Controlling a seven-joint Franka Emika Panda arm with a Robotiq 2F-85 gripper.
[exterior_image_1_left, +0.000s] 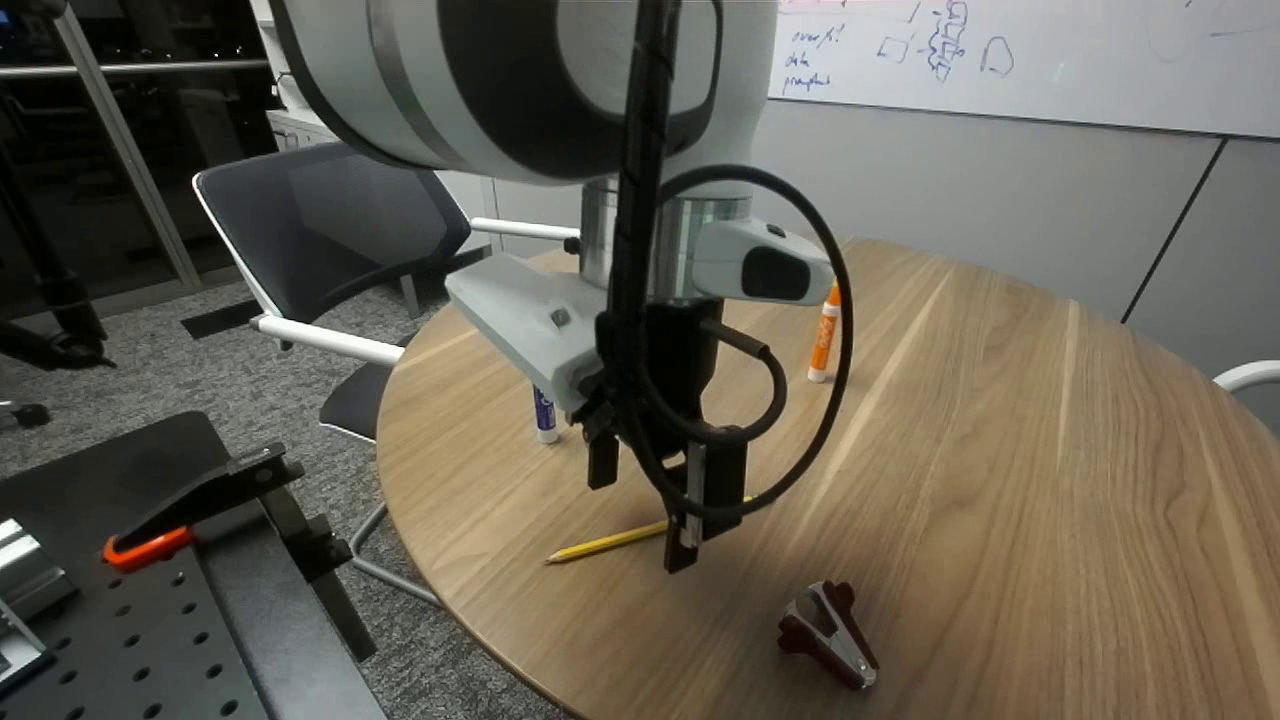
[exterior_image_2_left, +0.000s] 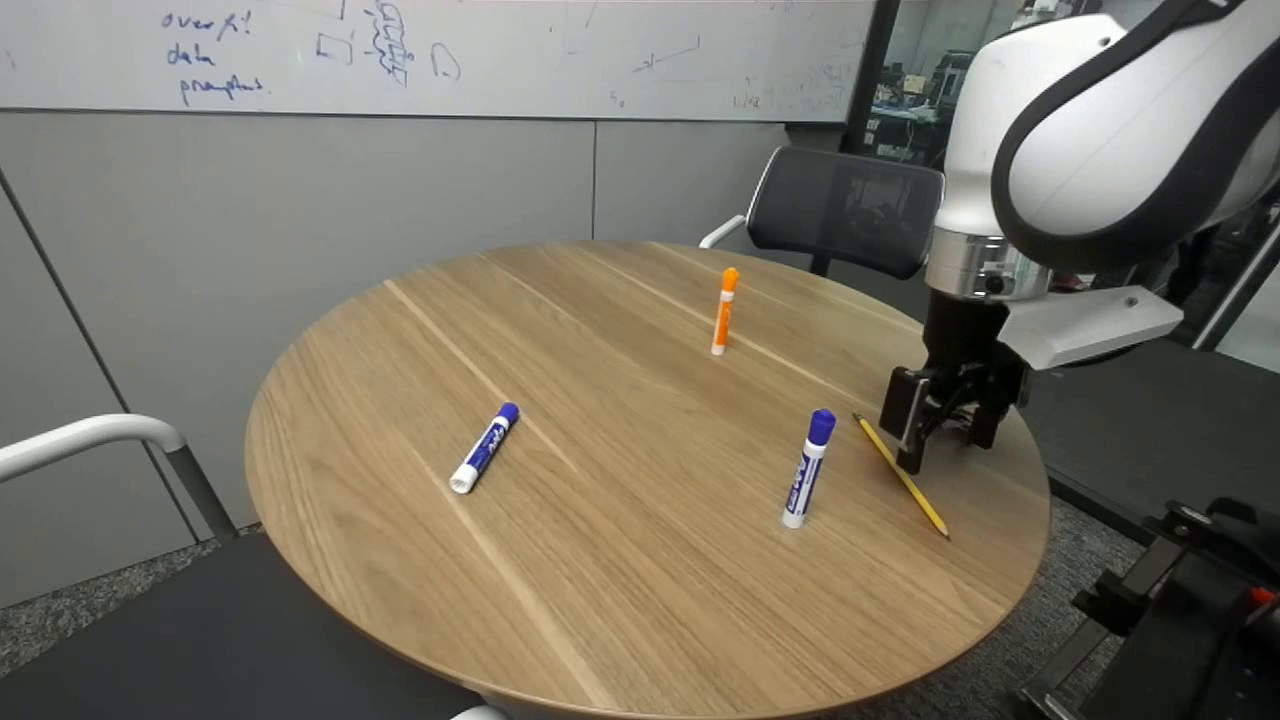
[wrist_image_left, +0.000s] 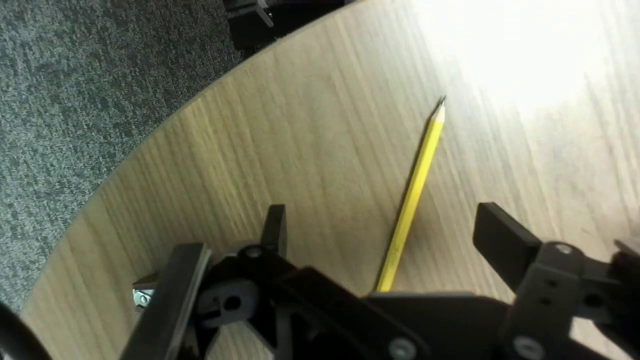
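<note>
A yellow pencil lies flat on the round wooden table, and in the wrist view it runs between my gripper's two spread fingers without touching either. My gripper is open and points down just above the table. From the first exterior view, part of the pencil is hidden behind one finger; its sharpened end stays visible. The second exterior view has the gripper over the table's right side, close by the pencil. The pencil's eraser end is out of sight in the wrist view.
A staple remover lies near the gripper. Standing on the table are an orange marker and a blue-capped marker; another blue marker lies flat. Much of the tabletop is bare.
</note>
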